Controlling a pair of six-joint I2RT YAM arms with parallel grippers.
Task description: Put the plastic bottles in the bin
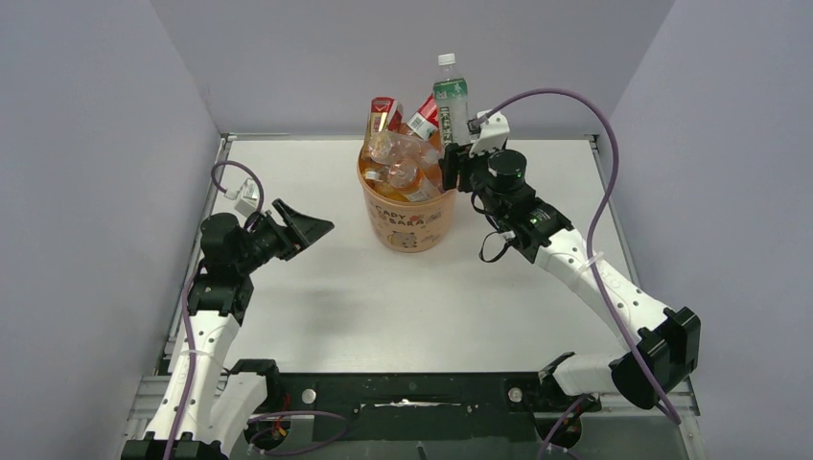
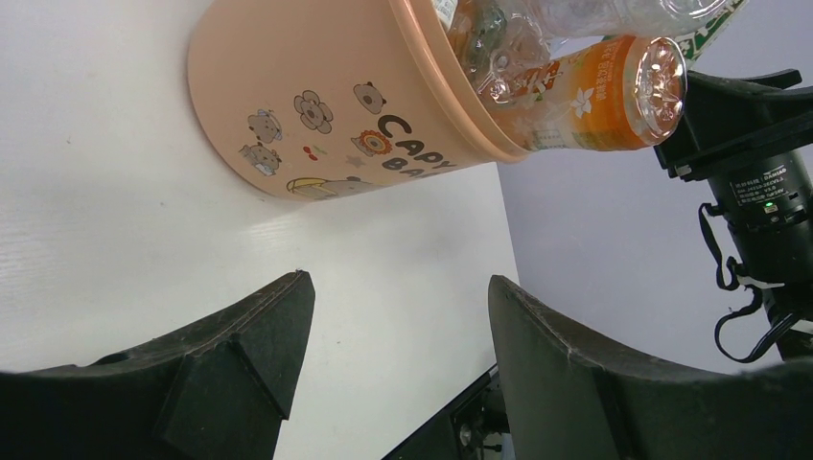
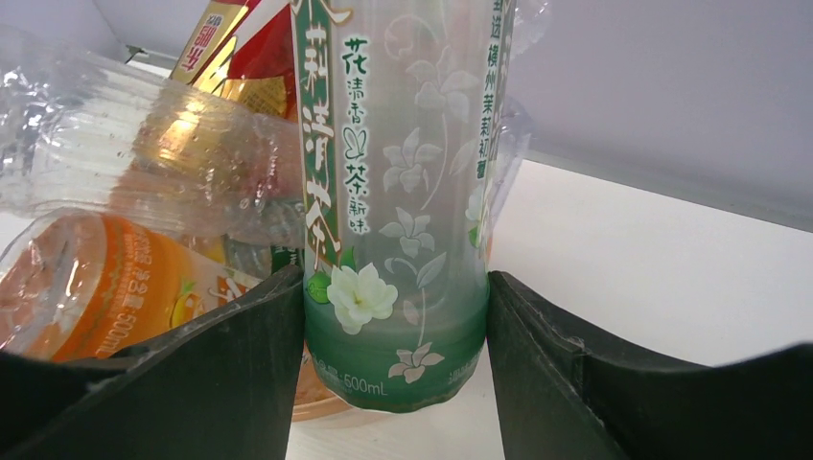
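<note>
The peach bin [image 1: 406, 222] with cartoon animals is heaped with plastic bottles, among them an orange-labelled one [image 2: 596, 94] and a clear crumpled one [image 3: 144, 153]. My right gripper is shut on an upright green-and-white tea bottle [image 3: 395, 192], held over the bin's right rear part; in the top view its white cap rises above the pile. My left gripper stands open left of the bin, with nothing between its fingers.
The white table [image 1: 316, 307] is clear around the bin, in front and to the left. Grey walls surround it at the back and both sides.
</note>
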